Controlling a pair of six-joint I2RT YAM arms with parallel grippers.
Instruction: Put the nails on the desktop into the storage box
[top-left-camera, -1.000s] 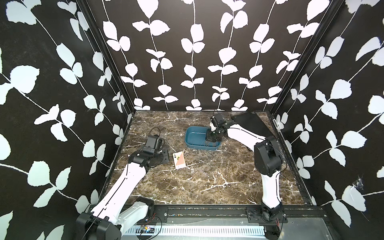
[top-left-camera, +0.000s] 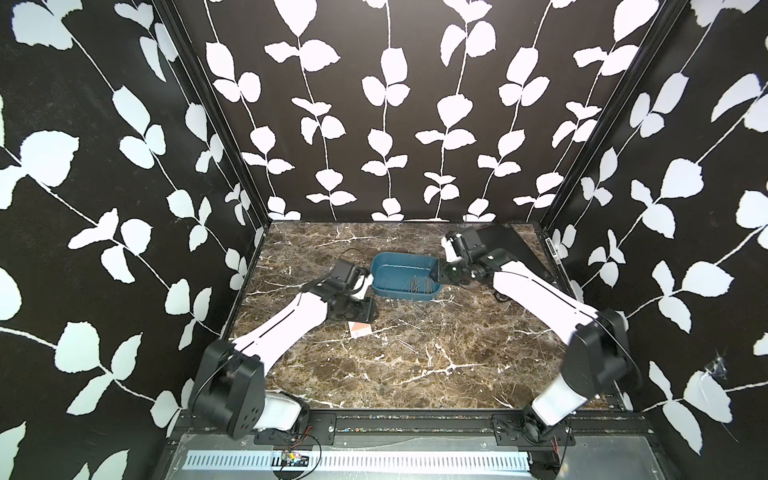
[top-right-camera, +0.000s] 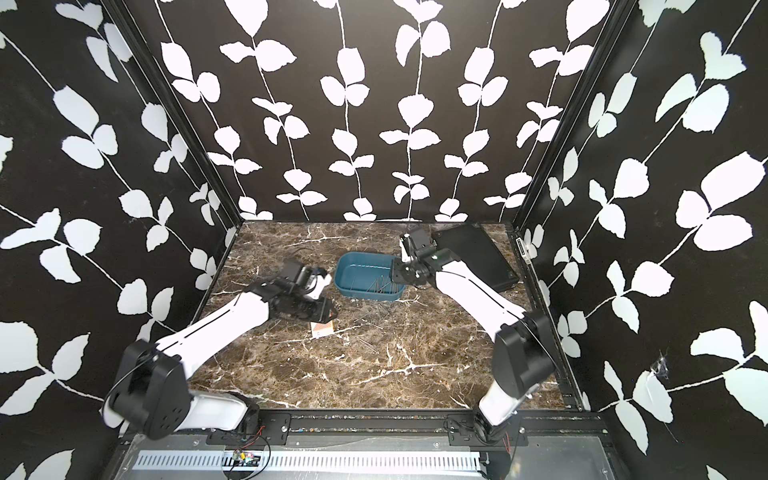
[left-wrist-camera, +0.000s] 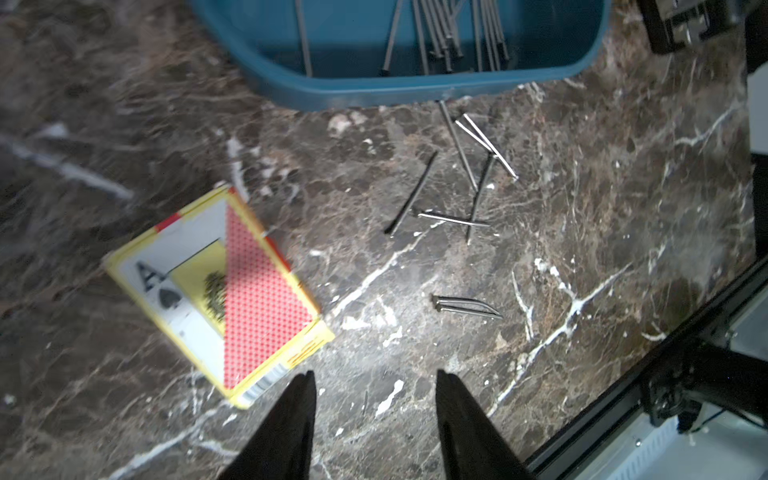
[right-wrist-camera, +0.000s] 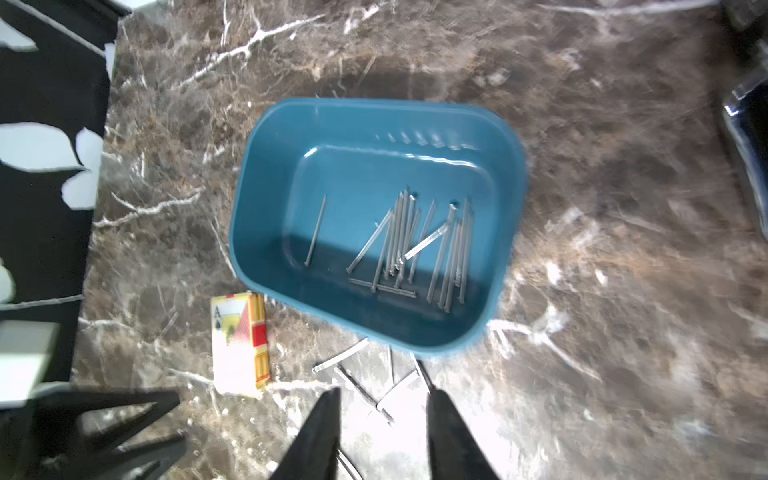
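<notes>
The blue storage box (right-wrist-camera: 376, 128) stands on the desk with several nails (right-wrist-camera: 400, 240) lying on its floor. Just in front of the box, several loose nails (left-wrist-camera: 412, 193) are scattered on the desktop, some crossing. A separate pair of nails (left-wrist-camera: 466, 306) lies side by side nearer the desk's front. My left gripper hangs open over the desk, near the card pack, nothing between its fingers. The right gripper is part open above the desk by the box's right end, and its fingertips show nothing between them but nails lying on the desk below.
A playing-card pack (left-wrist-camera: 228, 296) lies left of the loose nails. At the back right sits a flat black panel (top-right-camera: 476, 252). Bare desktop (top-left-camera: 448, 352) stretches toward the front edge.
My left arm has swung right, its gripper now over the card pack. The right gripper has shifted right, from over the box to its right end.
</notes>
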